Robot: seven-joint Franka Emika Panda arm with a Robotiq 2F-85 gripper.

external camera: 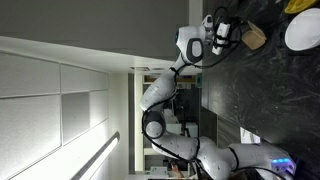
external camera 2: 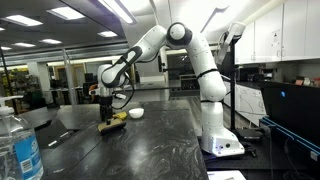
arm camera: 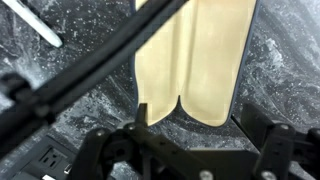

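Note:
A tan, two-lobed tray-like object (arm camera: 205,60) with a dark edge fills the upper middle of the wrist view. My gripper is open, its dark fingers wide apart at either side of the object's near end. Nothing is held between them. In exterior view 1 the tan object (external camera: 254,36) lies on the dark tabletop, just to the image right of the gripper. Exterior view 2 has it (external camera 2: 112,126) below the arm's end. A black cable crosses the wrist view and covers part of its left side.
A white bowl (external camera 2: 137,113) stands nearby, with something yellow (external camera: 299,5) close to it. In the wrist view a white pen-like stick (arm camera: 35,22) lies at upper left. A water bottle (external camera 2: 22,150) stands at the table's near left. The middle of the table is bare.

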